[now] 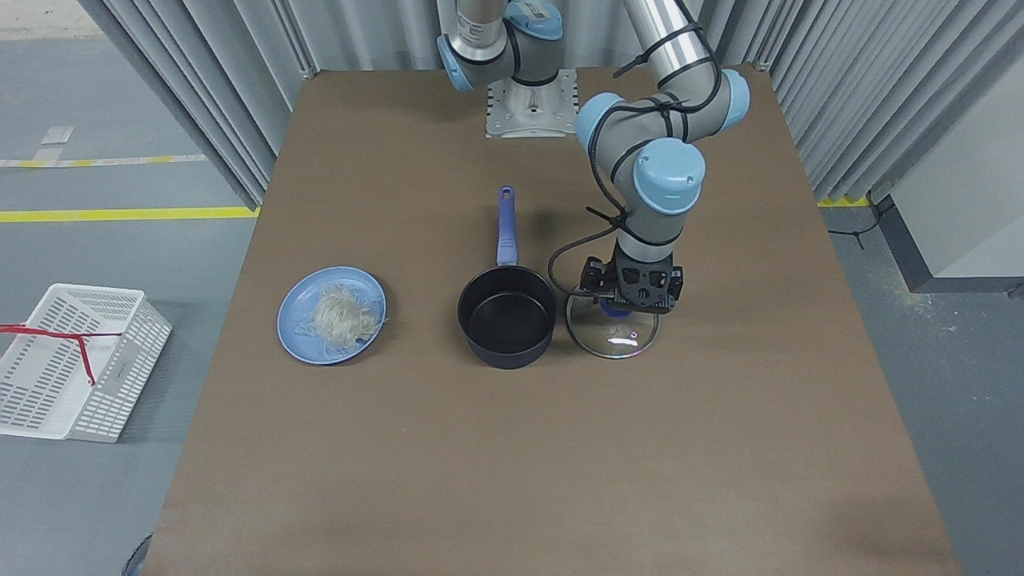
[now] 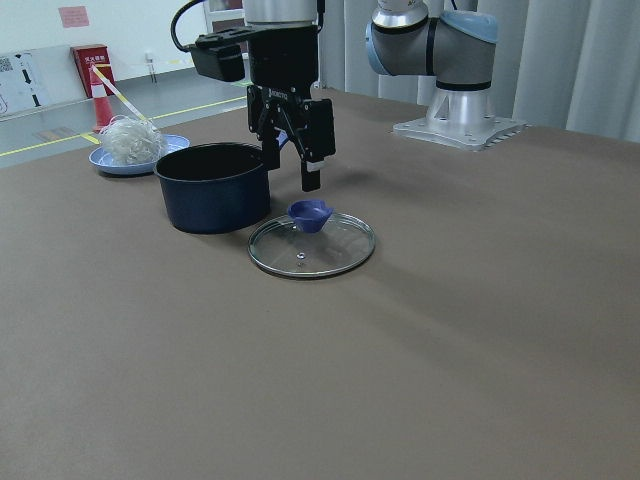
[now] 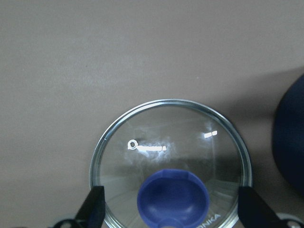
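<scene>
My gripper hangs open just above the glass lid, which lies on the table. Its fingers stand either side of the lid's blue knob in the wrist view, while the left view shows them a little above it. The dark saucepan with a blue handle sits directly left of the lid in the front view, empty. Further left, a blue plate holds white noodle-like strands.
The brown table is clear across its front and right. The arm's base plate is at the back edge. A white basket is on the floor to the left.
</scene>
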